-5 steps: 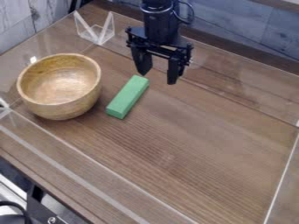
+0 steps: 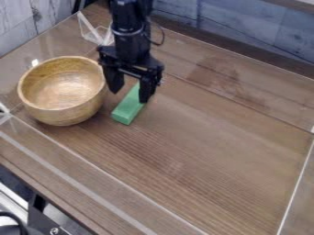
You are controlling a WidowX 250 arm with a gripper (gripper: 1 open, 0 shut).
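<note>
My dark gripper (image 2: 130, 84) hangs over a green rectangular block (image 2: 127, 114) lying on the wooden table (image 2: 215, 156). Its two fingers are apart, one near the bowl's right rim and one at the upper part of the block. Whether either touches the block I cannot tell. A large tan bowl (image 2: 61, 103) sits just left of the block.
A clear plastic object (image 2: 99, 29) stands at the back left, partly behind the arm. The right and front of the table are clear. The table's left edge shows at the lower left.
My gripper has moved left and toward the front, from the back middle of the table to over the green block, whose upper part it now partly hides.
</note>
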